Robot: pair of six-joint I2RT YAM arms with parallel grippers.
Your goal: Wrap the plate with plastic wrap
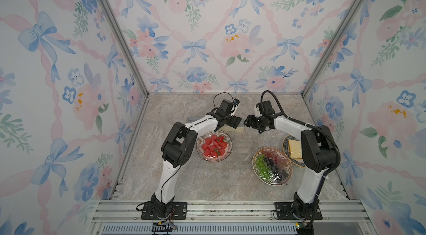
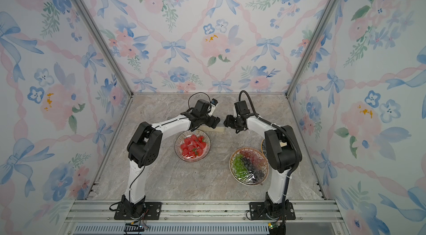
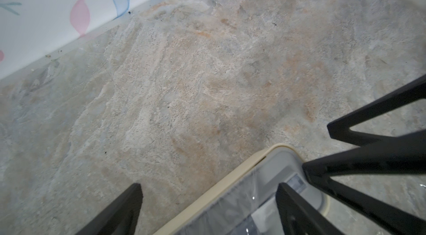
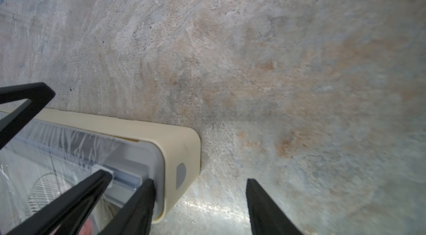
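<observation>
The plate of red fruit point(image 1: 214, 148) stands in front of my left arm, clear glossy film showing over the fruit. Behind it lies the cream wrap dispenser point(image 1: 236, 129), mostly hidden by that arm. Clear film point(image 4: 22, 177) runs from the dispenser toward the plate in the right wrist view. My left gripper is open above the dispenser, with no object held. At the dispenser's right end, my right gripper has one finger against the end cap point(image 4: 179, 159). Its fingers look apart with the dispenser's cream end visible between.
A film-covered plate of grapes point(image 1: 272, 166) sits front right. Beside it, partly under my right arm, is a plate with bread point(image 1: 294, 149). The grippers are close together at the dispenser. The tabletop's front left point(image 1: 137, 168) is free.
</observation>
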